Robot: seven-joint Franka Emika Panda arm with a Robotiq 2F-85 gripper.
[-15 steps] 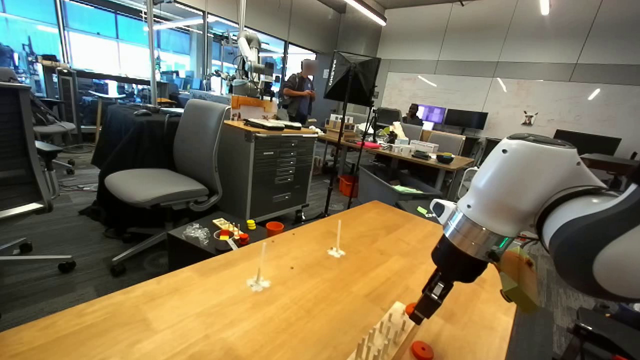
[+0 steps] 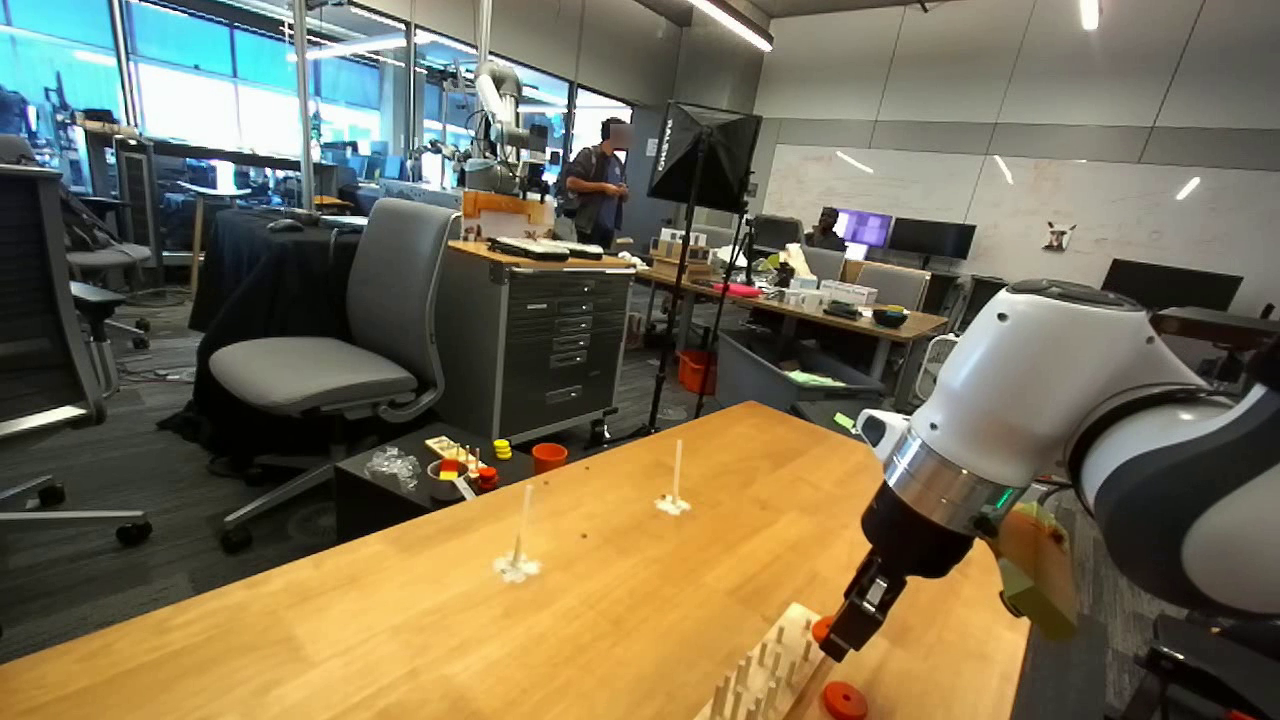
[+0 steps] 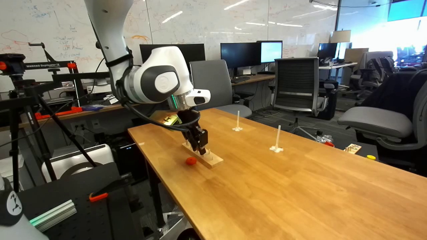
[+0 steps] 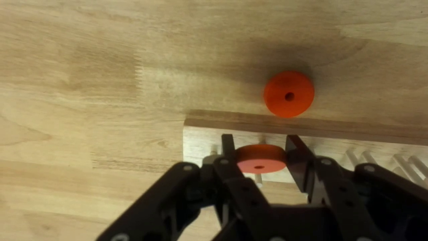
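Observation:
In the wrist view my gripper is shut on a red disc, which has a small hole and sits between the two fingertips. The disc is over the end of a pale wooden pegboard; a peg shows just below its edge. I cannot tell whether the disc touches a peg. A second red disc lies flat on the table beside the board. Exterior view 1 has the gripper low over the pegboard, with the loose disc nearby.
Two upright thin sticks on white bases, one nearer and one farther, stand on the wooden table. Most of the table is clear. Beyond its edge, a low black box holds an orange cup and other small pieces.
My gripper has dropped slightly with the red disc between its fingers. The pegboard and the loose disc have stayed put.

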